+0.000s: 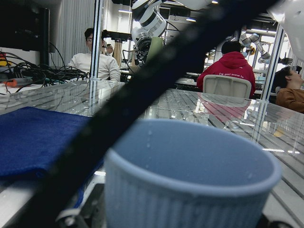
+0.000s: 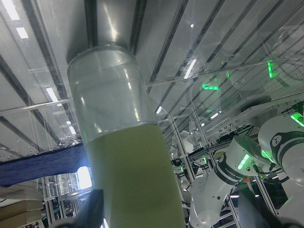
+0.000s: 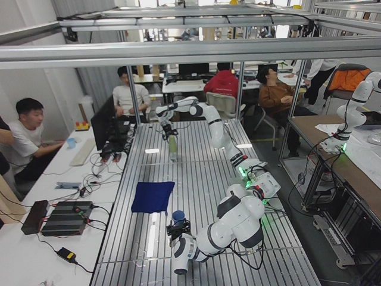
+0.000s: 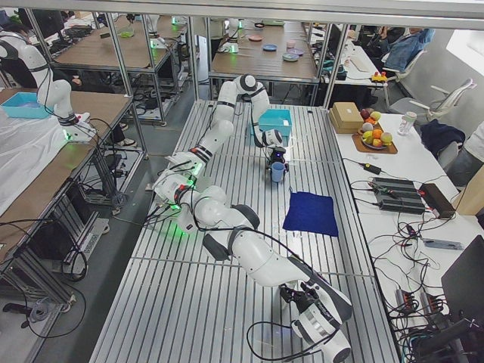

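Observation:
A light blue ribbed cup (image 1: 190, 204) stands in the near part of the table, with my left gripper (image 3: 178, 229) right at it; the cup fills the lower left wrist view, and whether the fingers grip it cannot be told. A bottle with yellow-green contents and a clear end (image 2: 123, 161) stands upright at the far end in the camera left view, with my right gripper (image 3: 168, 130) at it, close above or beside; its finger state is unclear. A dark blue cloth (image 3: 152, 196) lies flat on the slatted table, left of middle.
A teal bin (image 4: 274, 119) sits beside the left arm's end of the table, near cardboard boxes (image 4: 345, 115) and a fruit plate (image 4: 376, 138). A side table with cables and black boxes (image 3: 65, 217) runs along one edge. The middle of the table is largely clear.

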